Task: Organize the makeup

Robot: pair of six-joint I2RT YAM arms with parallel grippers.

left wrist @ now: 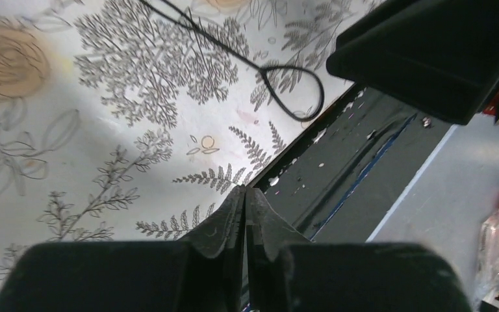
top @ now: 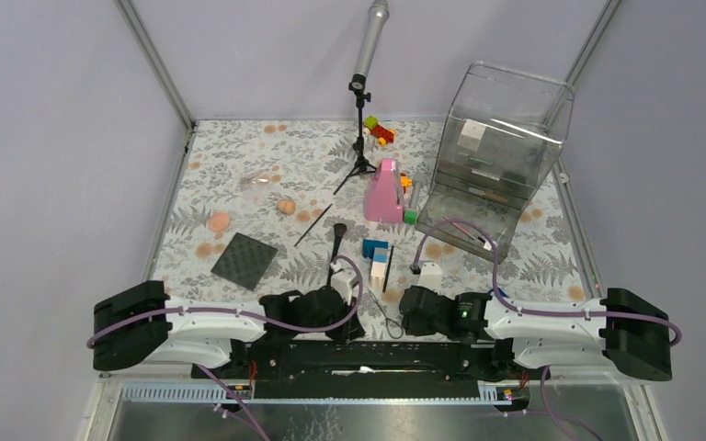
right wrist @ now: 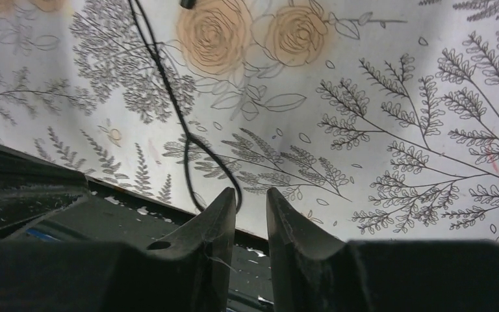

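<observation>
My left gripper is shut, nothing visible between its fingertips, low at the front edge of the table. My right gripper is slightly open and empty, also at the front edge, near a dark cord loop point(right wrist: 188, 156). In the top view, a black brush point(top: 338, 234), a dark pencil-like stick point(top: 314, 223), a pink object point(top: 383, 193), a blue item point(top: 375, 246) and a white box point(top: 379, 268) lie on the patterned table. A clear organizer point(top: 469, 202) stands at the right, with slim items in its base.
A stand point(top: 360, 129) is at the back beside colourful blocks point(top: 381, 132). A dark square mat point(top: 244, 261), a peach disc point(top: 219, 222) and a small round item point(top: 286, 207) lie on the left. The back left is fairly clear.
</observation>
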